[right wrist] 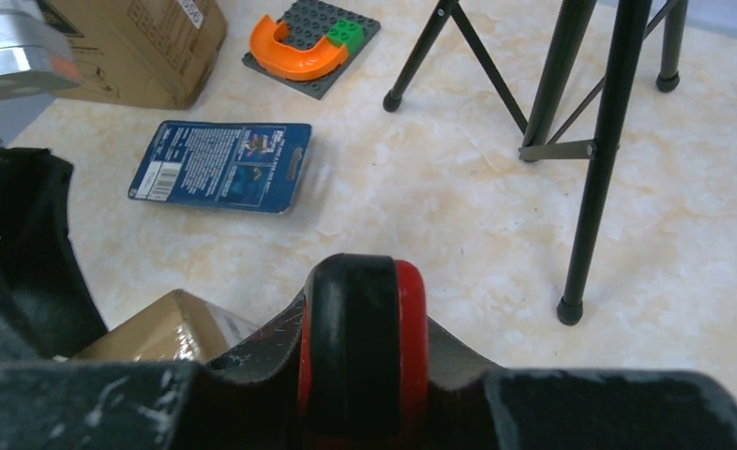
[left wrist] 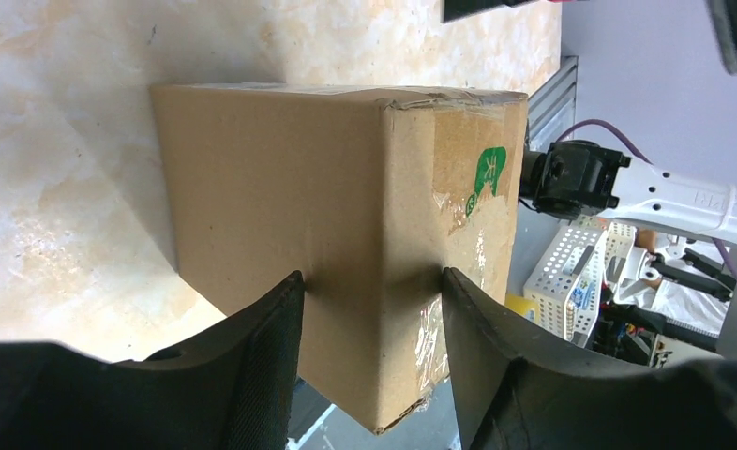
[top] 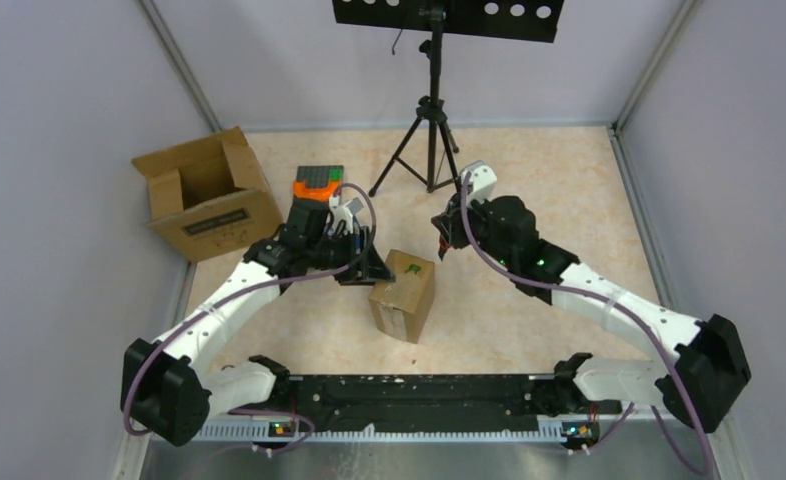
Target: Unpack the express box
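Observation:
The cardboard express box (top: 402, 297) stands on the pale table in front centre, taped, with a green mark. My left gripper is shut on one upright-looking edge of it, seen filling the left wrist view. My right gripper (top: 443, 245) is raised to the box's upper right, apart from it, shut on a black and red tool (right wrist: 355, 347), whose details are hard to tell.
An open carton (top: 219, 220) is at back left. A building plate with orange piece (right wrist: 299, 61) and a blue packaged card (right wrist: 219, 167) lie behind the arms. A black tripod (top: 431, 140) stands at the back; the table's right is clear.

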